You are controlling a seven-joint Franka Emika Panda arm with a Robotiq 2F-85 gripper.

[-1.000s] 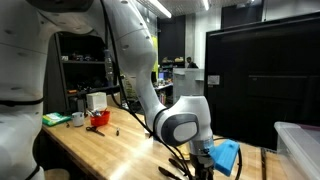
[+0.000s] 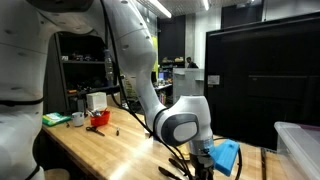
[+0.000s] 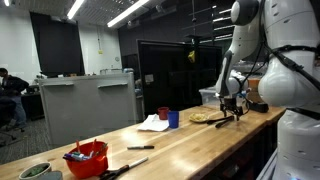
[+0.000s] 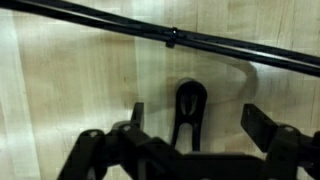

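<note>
In the wrist view the gripper is open, its two fingers standing apart on either side of a black handle end [image 4: 190, 100] with a hole in it. The handle lies on the light wooden table and runs down under the gripper body, where the rest of it is hidden. Whether a finger touches it cannot be told, but bare wood shows on both sides of its upper end. From exterior view 2, the arm reaches down to the far right of the table near dark utensils [image 3: 222, 122].
A black cable [image 4: 170, 38] crosses above the handle. Near the arm stand a blue cup [image 3: 173, 119] and a red cup [image 3: 163, 113]. A red basket [image 3: 86, 163] with items is at the other end, and a clear plastic bin [image 2: 298, 140] stands at the right. Much of the middle table is bare.
</note>
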